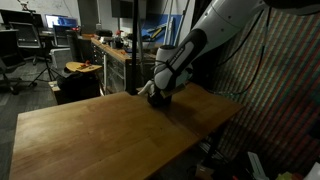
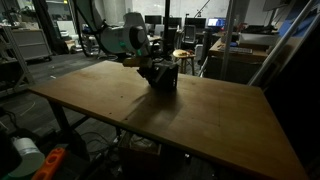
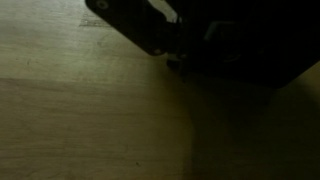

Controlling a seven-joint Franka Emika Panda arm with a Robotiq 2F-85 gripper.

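A dark, box-like thing stands on the wooden table, near its far side in exterior view 2. My gripper is down at that spot, close against the dark thing. Black on black, the two are hard to tell apart from outside. In the wrist view one dark finger reaches in from the top, beside the dark mass of the thing at the upper right. Deep shadow hides the gap between the fingers, so what lies there does not show.
Most of the wooden table is bare, with broad free room towards the near side. A dark upright post rises beyond the table. Chairs and desks stand further back, and a ribbed dark curtain hangs on the right.
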